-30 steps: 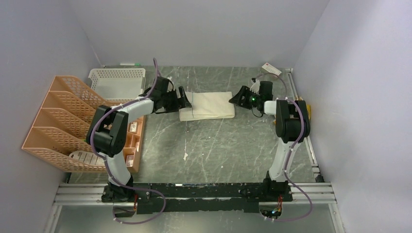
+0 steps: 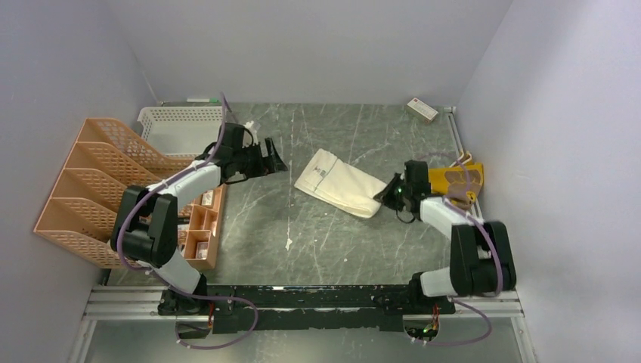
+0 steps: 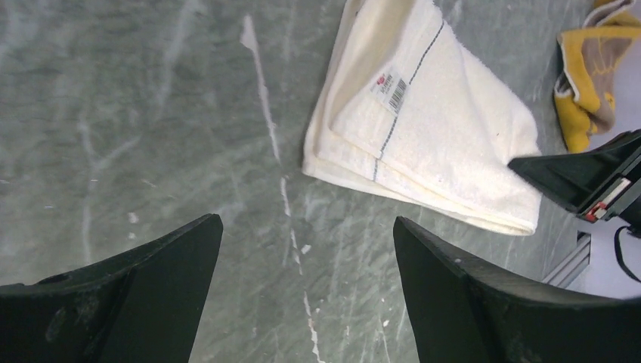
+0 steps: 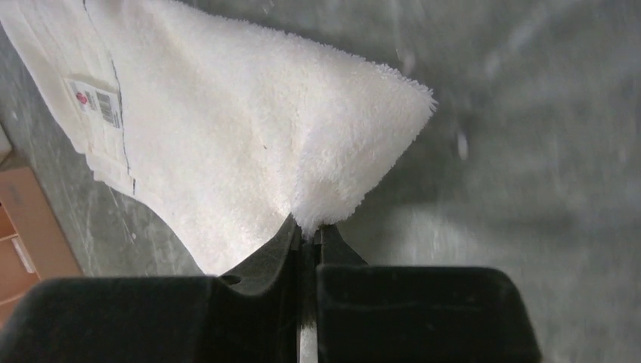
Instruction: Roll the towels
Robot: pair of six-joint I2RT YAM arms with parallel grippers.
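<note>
A cream towel [image 2: 344, 185] lies folded and flat, turned at a slant on the grey table, its label and dark stripe toward the left end. My right gripper [image 2: 381, 199] is shut on the towel's right edge; in the right wrist view the white terry cloth [image 4: 249, 128] runs into the closed fingertips and bunches there. To the left of the towel, apart from it, my left gripper [image 2: 278, 154] stands open. Only bare table shows between its fingers in the left wrist view, with the towel [image 3: 446, 121] beyond them.
An orange divided organizer [image 2: 83, 189] and a white basket [image 2: 181, 113] occupy the left side. A yellow and brown cloth [image 2: 457, 181] lies by the right wall, behind the right gripper. A small box [image 2: 422, 110] sits at the back right. The front middle of the table is clear.
The right gripper has closed on the towel's edge and moved toward the front right, dragging and turning the towel. The left gripper has backed away from the towel's left end.
</note>
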